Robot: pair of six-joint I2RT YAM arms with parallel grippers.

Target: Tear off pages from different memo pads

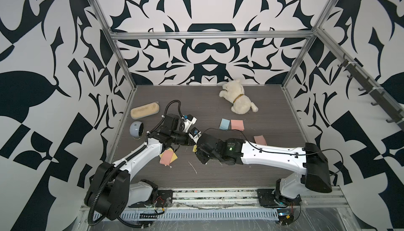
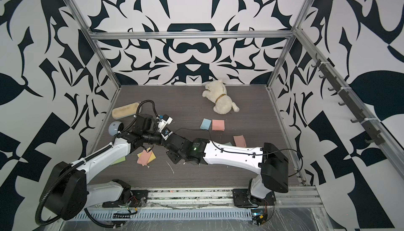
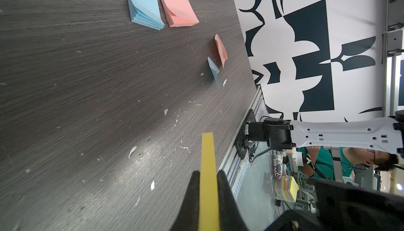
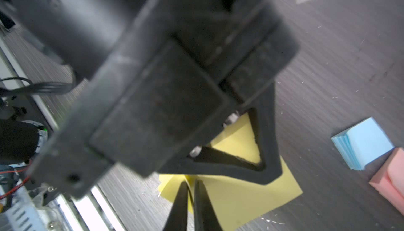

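Observation:
My left gripper is shut on a yellow memo pad (image 3: pixel 207 155), seen edge-on in the left wrist view. My right gripper is at that yellow pad (image 4: pixel 248 197), a page edge between its narrow fingers; whether they grip it is unclear. The black housing of the other gripper covers part of the pad in the right wrist view. A blue pad (image 1: pixel 224 124) and a pink pad (image 1: pixel 237 124) lie at centre right. Loose pink and yellow paper (image 1: pixel 167 157) lies below the left arm.
A white plush dog (image 1: pixel 237 98) lies at the back right, a tan oblong object (image 1: pixel 144 110) and a grey round object (image 1: pixel 136 129) at the left. Small blue and pink papers (image 3: pixel 221 50) lie near the right edge. The back middle of the table (image 1: pixel 185 94) is clear.

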